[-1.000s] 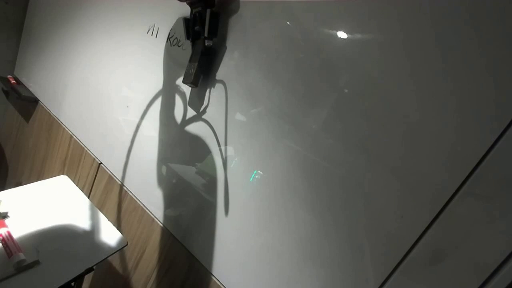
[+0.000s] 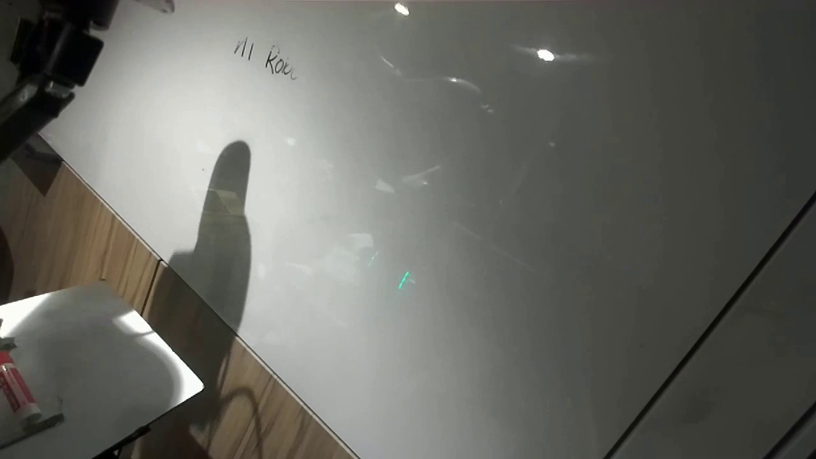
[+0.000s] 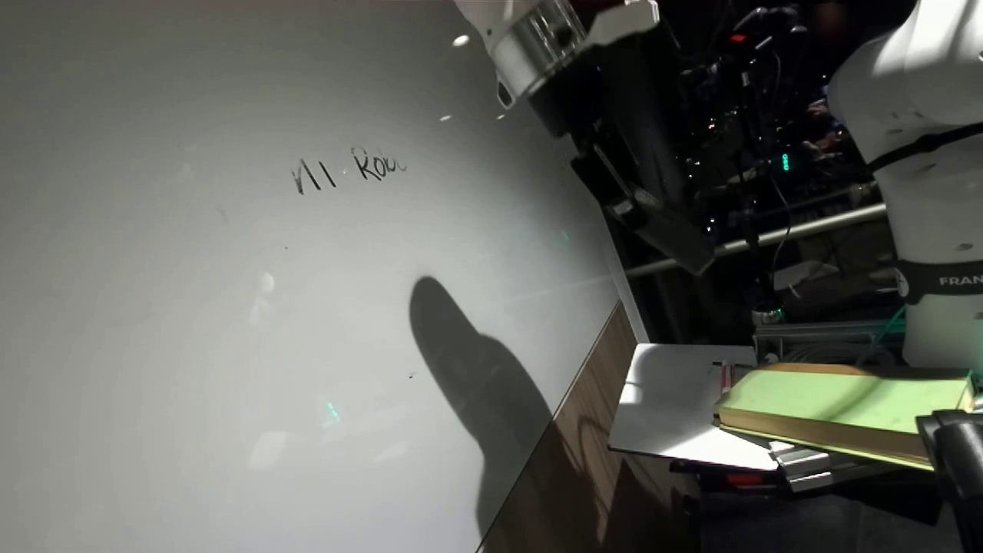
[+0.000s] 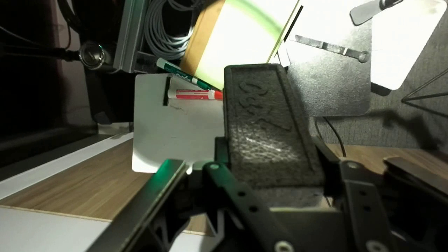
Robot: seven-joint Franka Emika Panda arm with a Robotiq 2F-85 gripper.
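A black, textured block, which looks like a board eraser (image 4: 268, 126), fills the middle of the wrist view. My gripper is shut on it, one finger on each side. In exterior view 2 the eraser (image 3: 675, 238) points down and right, clear of the whiteboard's writing. Exterior view 1 shows the gripper (image 2: 57, 88) only at the upper left edge. Black handwriting (image 2: 266, 60) stays on the whiteboard (image 2: 474, 214), reading roughly "HI Robo", with its last letters faint or partial; the same writing (image 3: 350, 170) shows in exterior view 2.
A small white table (image 4: 176, 126) holds a red marker (image 4: 193, 94) and a green marker (image 4: 184, 75). Beside them lies a thick yellow-green book (image 3: 848, 401). Wood panelling (image 2: 107, 229) runs below the board. Coiled cable (image 4: 166, 35) lies near a metal frame.
In exterior view 1, my gripper and the eraser have moved left from beside the writing to the image's upper left edge. Their shadow has shifted left. The writing looks unchanged.
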